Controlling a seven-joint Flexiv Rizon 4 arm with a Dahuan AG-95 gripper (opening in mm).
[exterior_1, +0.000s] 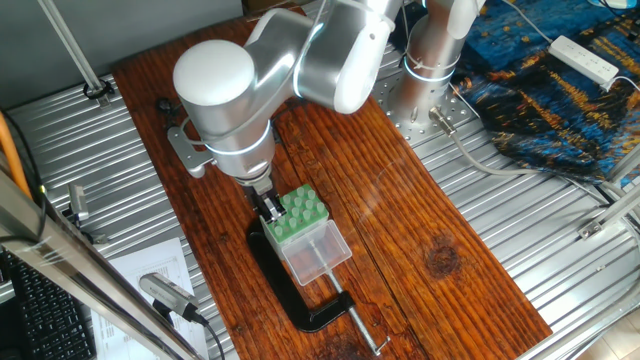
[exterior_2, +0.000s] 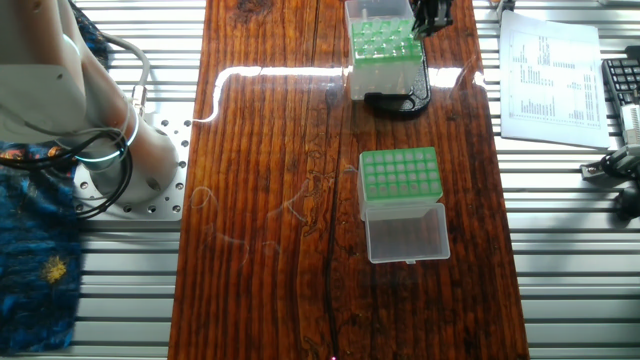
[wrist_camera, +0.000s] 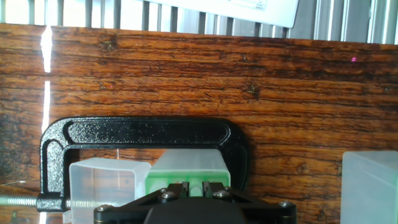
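A frosted box with a green rack stands on the wooden table, its clear lid folded open. Round tube caps fill much of the rack. My gripper is at the rack's edge, with its fingers right by the outer caps. In the wrist view a narrow gap shows between the gripper fingers, and pale green lies behind it. Whether a cap is pinched there is unclear, as the fingers hide that part of the rack. Exterior view 2 cuts off most of the gripper at the top edge.
A black C-clamp lies around the box, its screw beyond the lid. A second box with a green grid sits apart, its lid open; its grid shows no caps. Wide stretches of table are bare.
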